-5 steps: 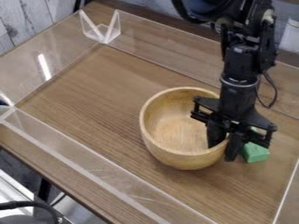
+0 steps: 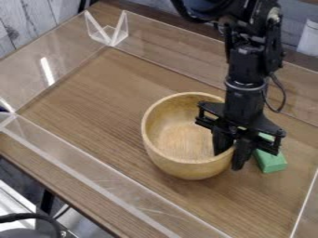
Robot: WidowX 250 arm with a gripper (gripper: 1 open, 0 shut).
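A tan wooden bowl sits in the middle-right of the wooden table. My black gripper is at the bowl's right rim, pointing down; it looks shut on that rim, though the fingertips are partly hard to make out. A green block lies just right of the bowl and gripper, partly hidden behind the gripper.
The wooden table is mostly clear on the left and at the back. A clear V-shaped plastic piece stands at the far left back. Clear edging strips run along the table's left and front.
The gripper and bowl have shifted slightly to the left, and a bit more of the table shows around the green block.
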